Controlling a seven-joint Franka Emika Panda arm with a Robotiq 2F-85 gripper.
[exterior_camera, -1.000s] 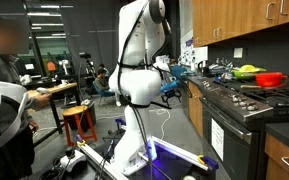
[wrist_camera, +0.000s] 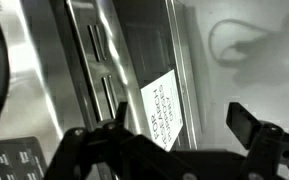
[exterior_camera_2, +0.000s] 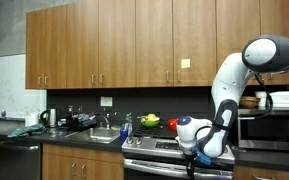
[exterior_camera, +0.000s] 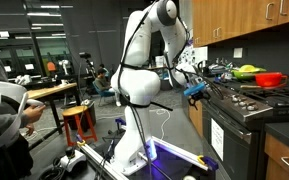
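Observation:
My gripper (exterior_camera: 195,98) is in front of the stove's steel front, its fingers apart with nothing between them. In the wrist view the gripper shows a dark finger on each side, over a steel edge with slots and a white printed label (wrist_camera: 163,108). The oven door (exterior_camera: 226,145) looks shut in exterior view 1, with its bar handle (exterior_camera: 227,121) across the top. From exterior view 2, the gripper (exterior_camera_2: 191,171) appears low against the oven front; whether it touches is unclear.
A red pot (exterior_camera: 270,79) stands on the stovetop, with a yellow-green item (exterior_camera: 246,72) farther along. Counter and wooden drawers (exterior_camera: 283,160) flank the stove. An orange stool (exterior_camera: 79,121) stands across the room. Open floor lies before the oven.
Over the last second my gripper has moved rightward in exterior view 1, closer to the stove front. The arm's upper links have leaned the same way. The person at far left has shifted out toward the edge.

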